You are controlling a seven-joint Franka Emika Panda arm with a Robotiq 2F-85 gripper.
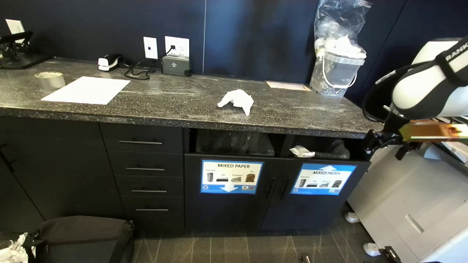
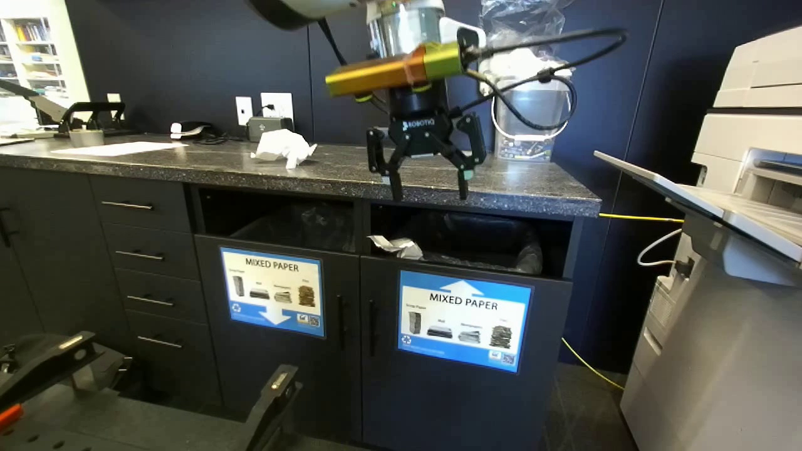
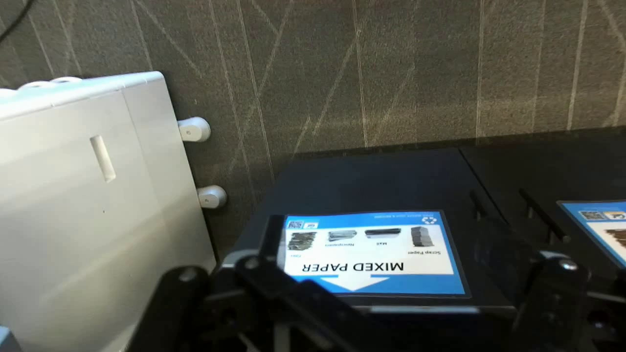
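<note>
My gripper point(image 2: 428, 194) stands open above the front of the right bin opening in exterior view 2, with nothing between its fingers. In exterior view 1 the same gripper point(image 1: 386, 149) shows at the right, near the counter's end. A crumpled white paper point(image 1: 237, 100) lies on the dark counter, well to the left of the gripper. Another crumpled piece of paper point(image 2: 396, 247) rests on the front edge of the right bin opening, below the gripper. The wrist view looks down on a cabinet door with a MIXED PAPER sign point(image 3: 369, 252); dark gripper parts blur across its bottom.
A flat white sheet point(image 1: 87, 90) and a tape roll point(image 1: 50, 80) lie at the counter's left. A clear bucket point(image 1: 335, 72) stands at the back right. A grey printer point(image 2: 714, 300) stands right of the cabinet. The counter between paper and bucket is mostly clear.
</note>
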